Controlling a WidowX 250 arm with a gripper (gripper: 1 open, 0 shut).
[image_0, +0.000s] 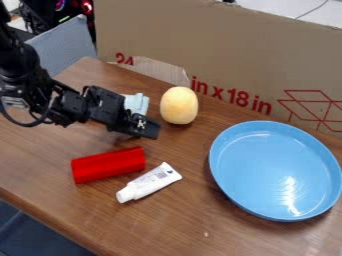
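Note:
My black gripper is low over the wooden table, in front of a pale light-blue cloth-like object that it partly hides. Whether anything lies between the fingers is hard to see. A pale yellow egg-shaped object stands just right of the gripper. A red block lies in front of the gripper, and a white tube lies beside it, toward the front right. A blue plate fills the right side of the table.
A cardboard box forms a wall along the back. Bare tabletop is free at the front and at the left.

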